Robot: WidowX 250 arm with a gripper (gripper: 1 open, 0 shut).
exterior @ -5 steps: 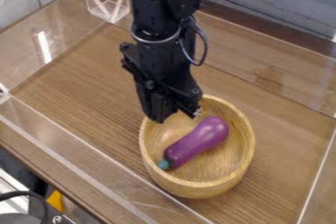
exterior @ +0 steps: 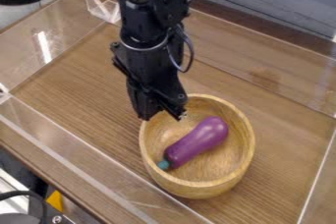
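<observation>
My black gripper [exterior: 160, 106] points down over the back-left rim of a tan bowl [exterior: 226, 175]. In the bowl lies a purple eggplant [exterior: 197, 141] with a green tip at its lower left, apart from the gripper. I cannot tell how far the fingers stand apart or whether anything is between them.
The wooden table [exterior: 79, 88] is mostly clear to the left and to the right. Clear plastic edging runs along its left and front-left sides. A pale wall stands at the back, and a black cable lies at the lower left.
The arm has shifted slightly to the left over the last second. The bowl and eggplant have not visibly moved.
</observation>
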